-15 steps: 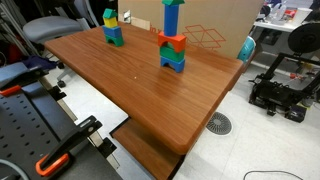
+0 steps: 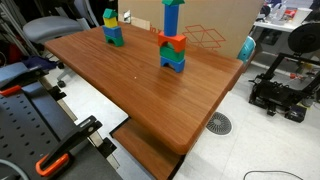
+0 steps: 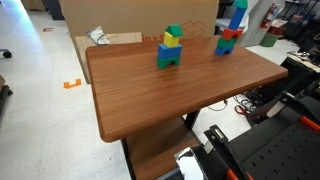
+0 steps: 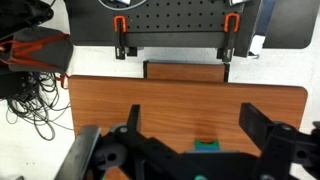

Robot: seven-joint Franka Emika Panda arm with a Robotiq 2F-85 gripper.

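Observation:
On the wooden table (image 2: pixel 125 85) stands a tall block tower (image 2: pixel 171 45), with blue and green blocks low down, red above them, then an upright blue block and a green top. A shorter tower (image 3: pixel 169 48) has green and blue below, yellow above and a green triangular top; it appears farther back in exterior view 1. In the wrist view my gripper is open over the table, its dark fingers wide apart and no block between them. A green block (image 4: pixel 206 145) shows near the lower edge, partly hidden by the gripper. Neither exterior view clearly shows the gripper.
A black platform (image 4: pixel 185 25) with orange-and-black clamps borders the table, across a narrow gap. A cardboard panel (image 2: pixel 215 35) rises behind the tall tower. Cables (image 4: pixel 38 105) lie on the floor at right. The table's near part is bare in exterior view 2.

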